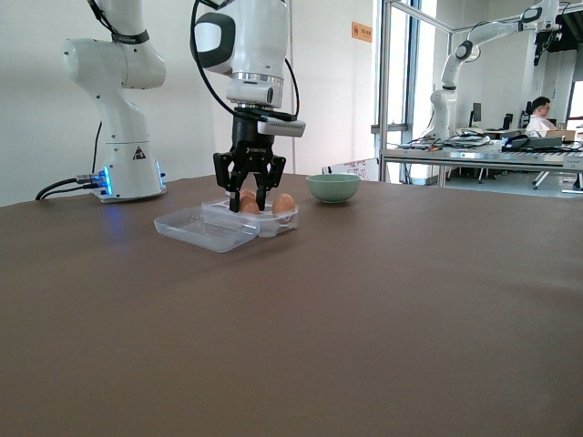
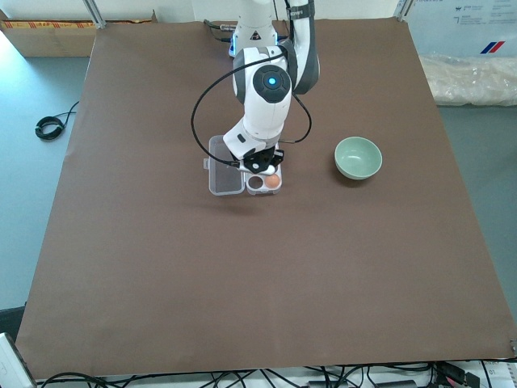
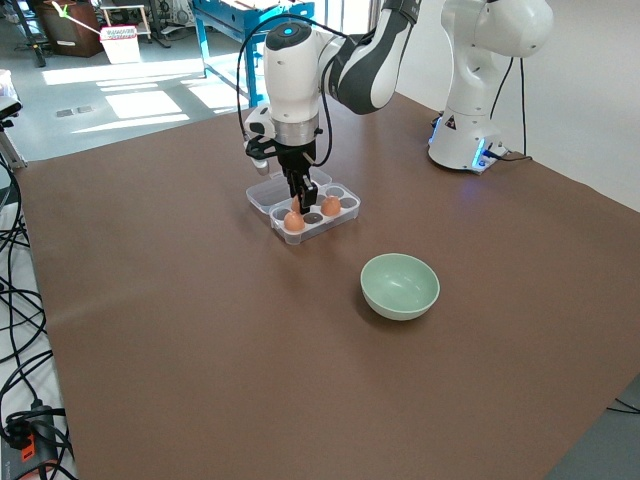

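Note:
My black gripper [image 1: 247, 202] hangs pointing down into an open clear plastic egg carton [image 1: 205, 233], with its fingertips among the eggs. In the top view an egg [image 1: 283, 202] sits at the right side of the carton and more eggs are between or behind my fingers; whether they grip one is unclear. The right view shows eggs [image 3: 330, 206] in the carton's cups, some cups empty. The left view mostly hides the gripper under the arm. A green bowl [image 2: 358, 158] stands empty on the brown table to the carton's right in the left view.
The brown table [image 2: 258, 275] is clear across its front and sides. Behind my gripper stands the white arm's base [image 3: 460, 140] with cables. Cables lie along the table's outer edge in the left and right views.

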